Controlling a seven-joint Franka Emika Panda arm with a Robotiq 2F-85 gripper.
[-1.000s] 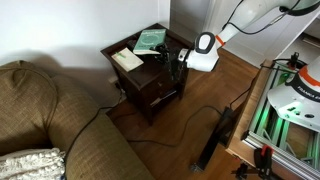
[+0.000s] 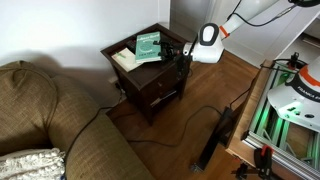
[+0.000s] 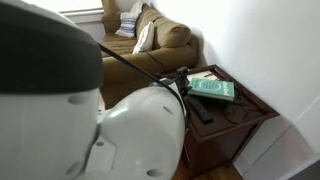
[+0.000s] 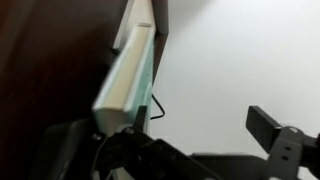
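Note:
A green book (image 2: 148, 46) lies on the dark wooden cabinet (image 2: 160, 88), its near side seemingly raised. It also shows as a green book (image 3: 212, 88) in the other exterior view. Beside it on the cabinet top is a cream, flat item (image 2: 125, 59). My gripper (image 2: 171, 49) is at the book's right side, dark and small there. In the wrist view the gripper is open, with the right finger (image 4: 268, 130) well apart from the book. The book's pale page edge (image 4: 128, 75) stands close on the left side, where the left finger is hard to make out.
A dark remote-like object (image 3: 200, 110) lies on the cabinet's near part. The white wall (image 2: 90, 35) rises right behind the cabinet. A brown sofa (image 2: 50, 110) stands left, and a cable crosses the wooden floor (image 2: 180, 140).
The green book has shifted toward the front and left of the cabinet top and now looks tilted. My gripper moved up a little.

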